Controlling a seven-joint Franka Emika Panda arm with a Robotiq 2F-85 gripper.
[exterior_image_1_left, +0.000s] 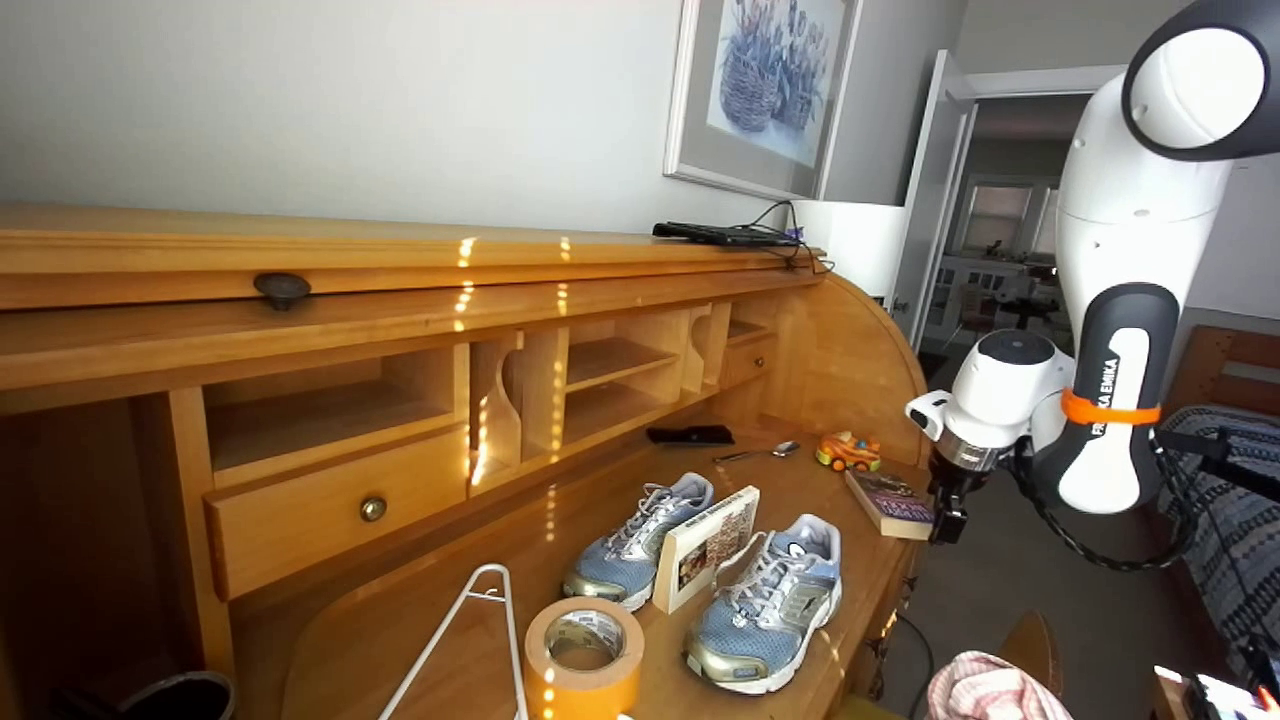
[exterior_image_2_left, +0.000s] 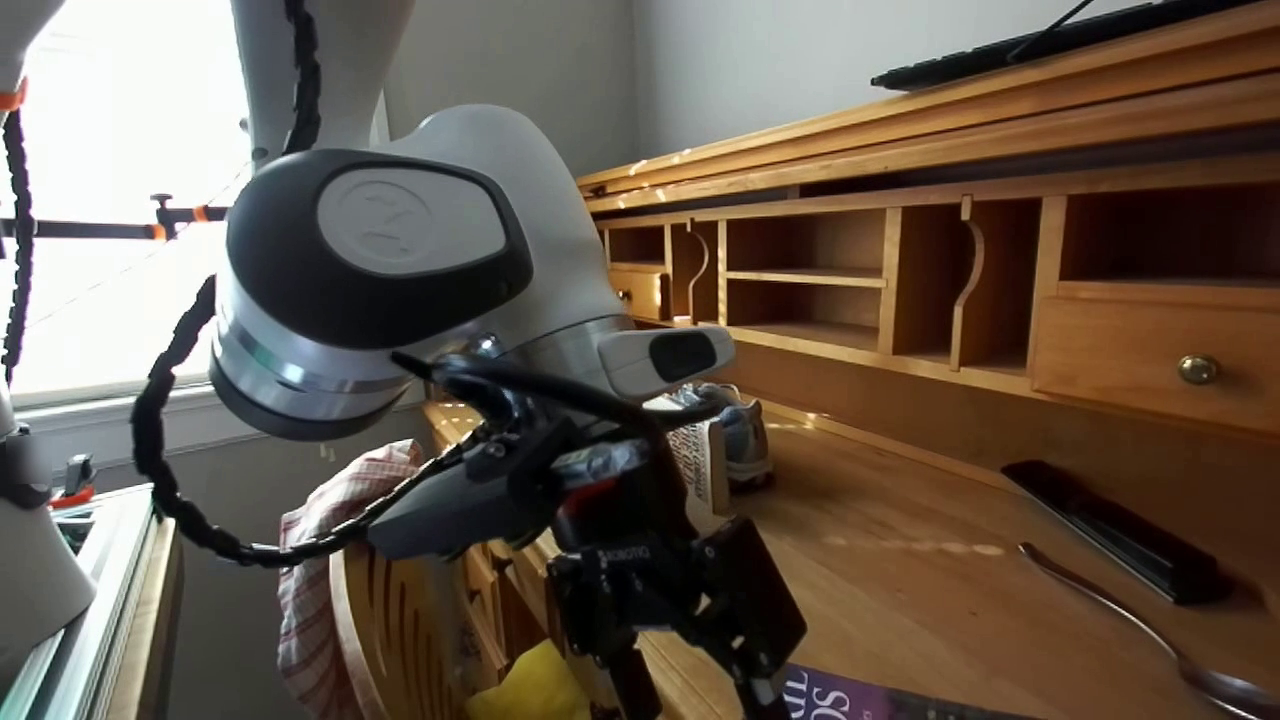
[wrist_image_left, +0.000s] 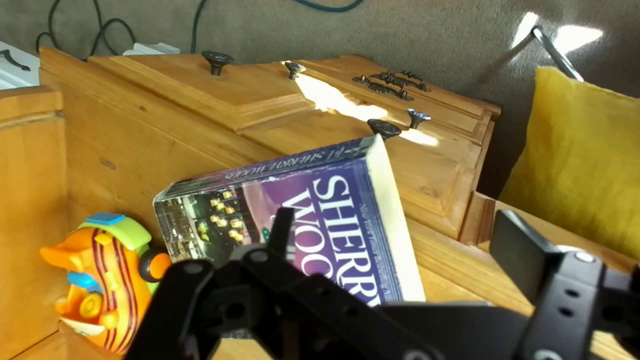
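Observation:
A thick paperback book with a purple cover lies at the desk's front edge, its spine side toward the drawers. In the first exterior view the book is at the desk's far right end. My gripper hangs beside it, at its outer side. Seen from the wrist, the gripper stands open, one finger in front of the cover and the other finger past the book's page edge. Nothing is held. An orange toy car sits next to the book.
On the desk are a spoon, a dark flat object, grey-blue shoes with a second book upright between them, and an orange tape roll. A yellow cushion is below the desk front.

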